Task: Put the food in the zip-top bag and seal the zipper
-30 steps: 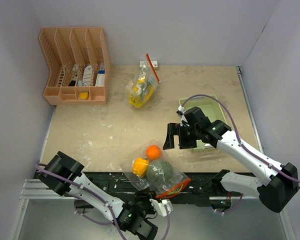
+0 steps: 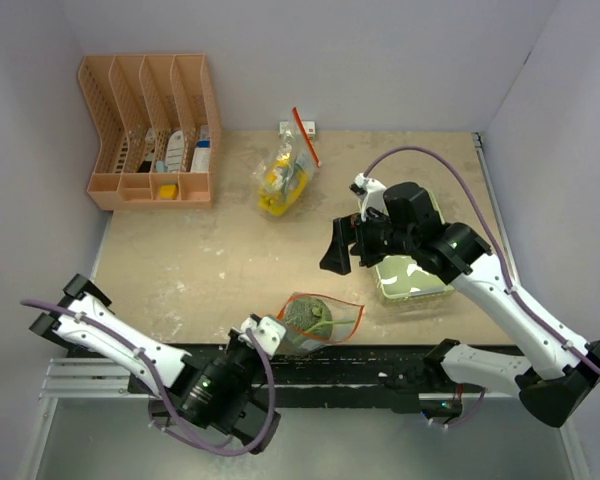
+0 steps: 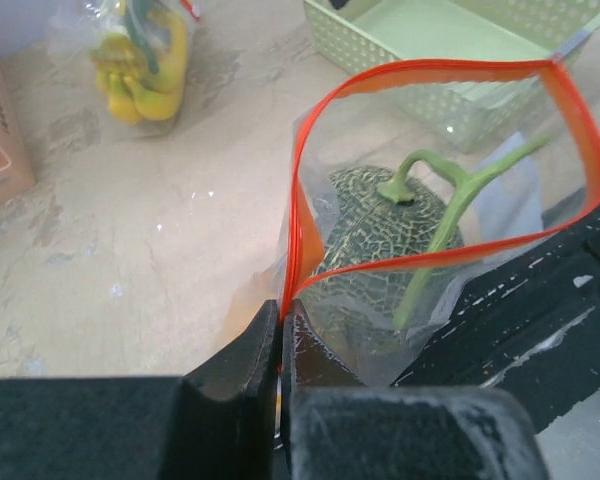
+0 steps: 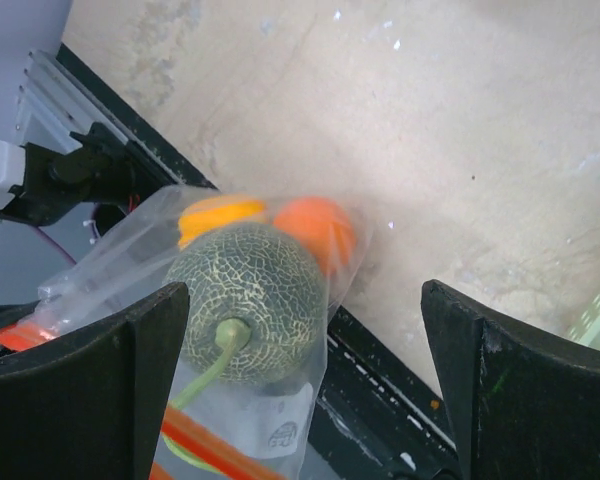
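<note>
A zip bag with red zipper [image 3: 442, 66] stands at the table's near edge, holding a netted melon [image 4: 255, 290], a green stem [image 3: 465, 195], an orange [image 4: 315, 230] and a yellow pepper [image 4: 220, 210]. My left gripper is shut on the red zipper edge, pinching it at one side of the loop-shaped opening. My right gripper [image 2: 342, 245] is open above and right of the bag, its fingers empty, with the bag below it in the right wrist view.
A second bag of yellow food [image 2: 285, 180] lies at the back centre. A peach divided organiser [image 2: 150, 180] is at the back left. A green basket [image 2: 410, 280] sits on the right under my right arm. The middle of the table is clear.
My left gripper has moved up, raising the bag's zipper end, so the orange and pepper are now hidden from above. The right gripper has moved slightly toward the back.
</note>
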